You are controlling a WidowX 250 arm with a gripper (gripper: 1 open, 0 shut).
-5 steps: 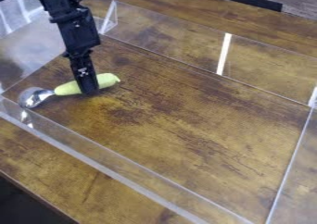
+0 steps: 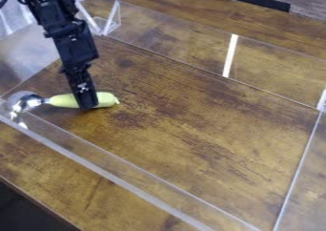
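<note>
My black gripper (image 2: pixel 84 94) reaches down from the upper left and is shut on a pale yellow-green, elongated object (image 2: pixel 107 99) lying low at the left of the wooden surface. A shiny silver spoon-like end (image 2: pixel 26 103) lies at that object's left end, close to the clear front wall; whether the two are one piece is hard to tell. The fingertips are dark and partly hide the middle of the object.
Clear plastic walls with white tape (image 2: pixel 231 55) surround the work area on the wooden table (image 2: pixel 204 130). The middle and right of the enclosed floor are bare.
The gripper and pale object have shifted slightly down and left, and the object has turned a little toward horizontal.
</note>
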